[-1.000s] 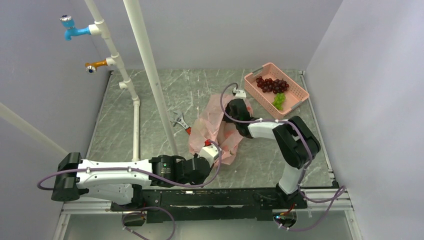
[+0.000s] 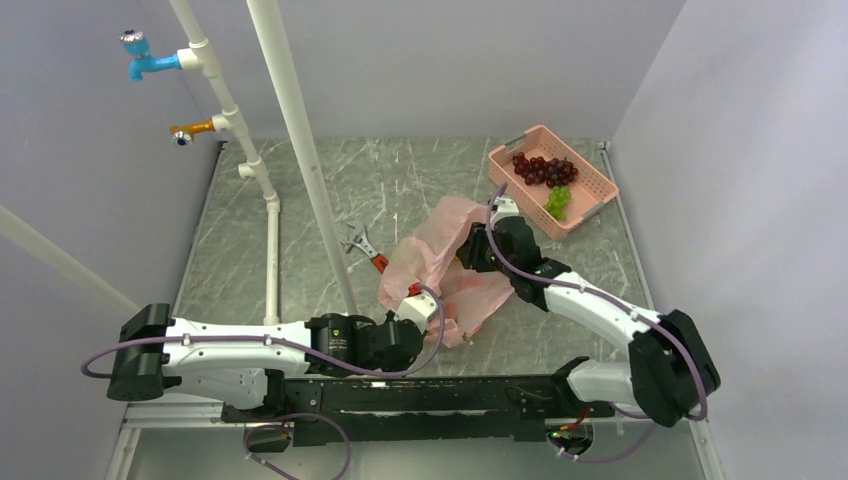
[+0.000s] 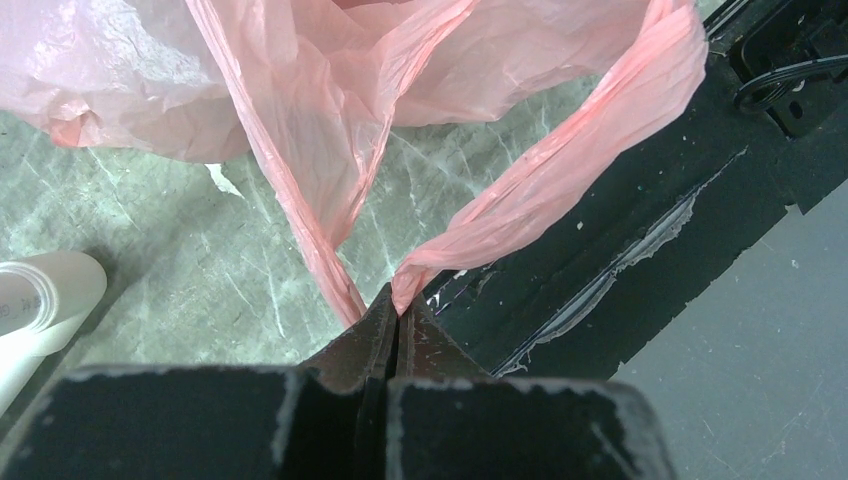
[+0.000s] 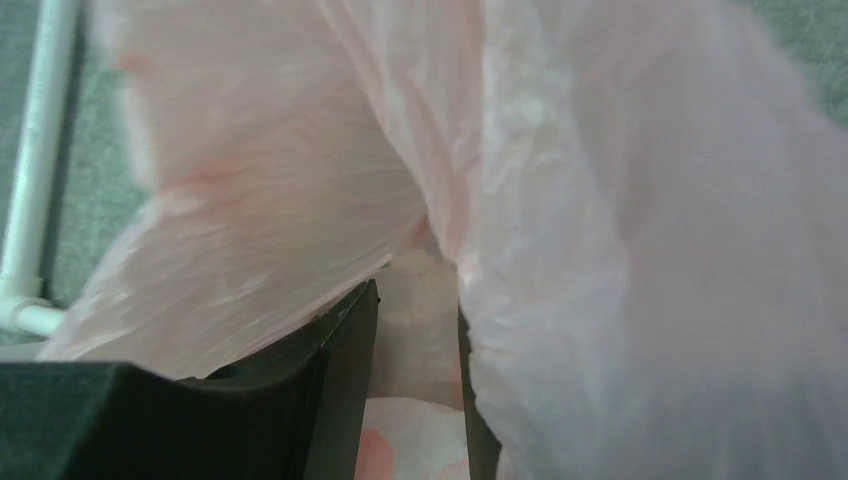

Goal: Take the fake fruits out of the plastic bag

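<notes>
A crumpled pink plastic bag [image 2: 425,250] lies in the middle of the grey marbled table. My left gripper is shut on the twisted handle of the bag [image 3: 570,170], holding it at the near side. At the bag's right, my right gripper is part open, its fingers [image 4: 345,370] among the folds of pink film. Between those fingers I make out only film, with a reddish patch low in the gap. Any fruit inside the bag is hidden. Dark red grapes [image 2: 545,171] and a green bunch [image 2: 558,202] rest in the pink basket [image 2: 600,186].
An adjustable wrench [image 2: 364,243] with a red handle lies left of the bag. White pipes [image 2: 305,140] with a blue tap [image 2: 150,63] rise on the left. Bare table extends behind the bag and at the front right.
My right gripper has moved right and toward the near side, and the bag's right part has spread that way with it. The left arm stays almost where it was.
</notes>
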